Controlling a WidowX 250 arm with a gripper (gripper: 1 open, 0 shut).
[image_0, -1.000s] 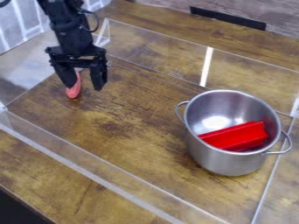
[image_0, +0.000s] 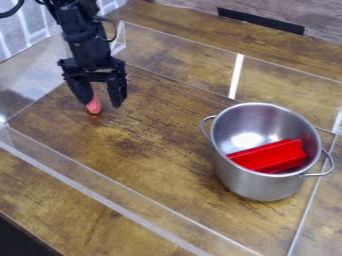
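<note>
My black gripper (image_0: 94, 88) reaches down at the upper left over a small pink-red object (image_0: 94, 106) on the wooden table, its fingers partly covering that object. Whether it grips the object cannot be made out. A large steel pot (image_0: 250, 177) with two handles stands on the right, with a bright red block (image_0: 274, 155) inside it.
The middle and lower left of the table (image_0: 134, 190) are bare wood. Pale tape-like lines and a clear edge run along the left, back and right of the work area.
The gripper shifted a little to the right, over the pink object, which looks slightly moved to the right and more covered. The pot and red block are unchanged.
</note>
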